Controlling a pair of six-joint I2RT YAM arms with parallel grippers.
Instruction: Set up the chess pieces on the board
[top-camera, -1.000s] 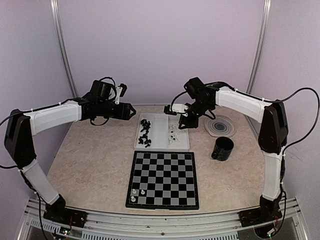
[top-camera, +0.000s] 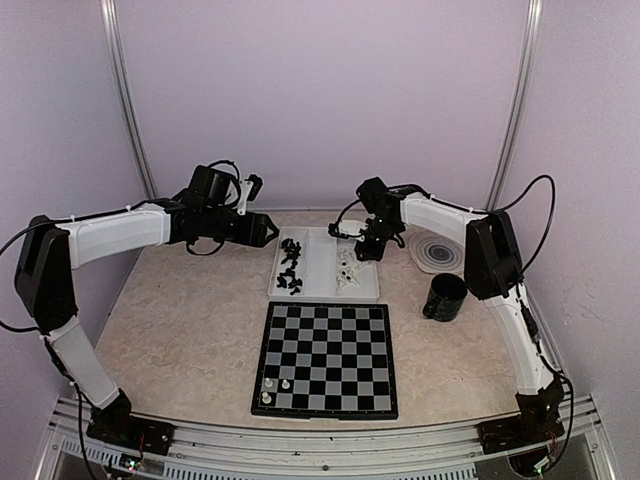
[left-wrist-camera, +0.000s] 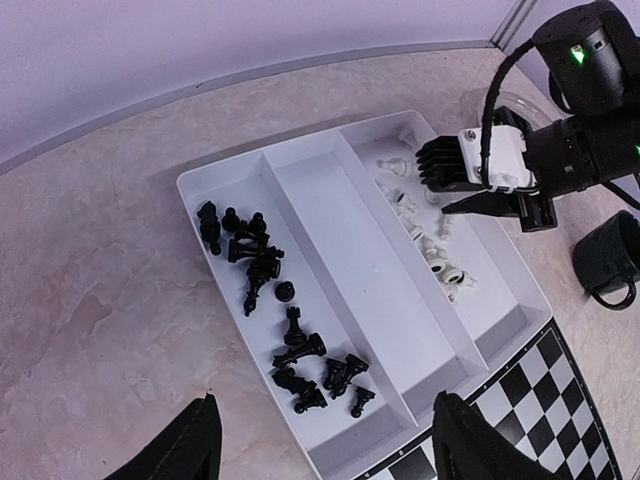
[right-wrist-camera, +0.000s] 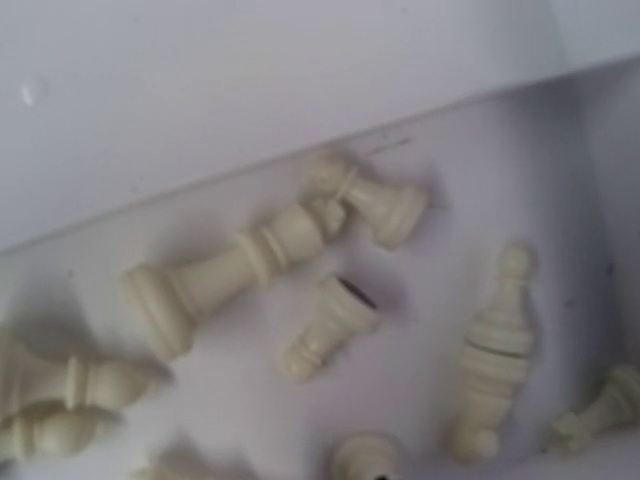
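Observation:
The chessboard (top-camera: 330, 355) lies at the front, with three white pieces (top-camera: 285, 384) standing in its near-left corner. Behind it is a white divided tray (top-camera: 318, 265). Black pieces (left-wrist-camera: 300, 345) lie jumbled in its left compartment; white pieces (right-wrist-camera: 225, 275) lie mostly on their sides in the right one. My right gripper is low over the far part of the white pieces, its fingers apart and no piece visibly held. The right wrist view shows none of its fingers. Left of the tray's back, my left gripper hangs open and empty.
A dark mug (top-camera: 445, 297) stands right of the tray, and a round grey lid (top-camera: 437, 252) lies behind it. The tray's middle compartment (left-wrist-camera: 365, 240) is empty. Bare table (top-camera: 190, 320) spreads out left of the board.
My right gripper has come down toward the white pieces, its arm folding inward to the left. The left gripper has shifted slightly right and down. The pieces on the board have stayed put.

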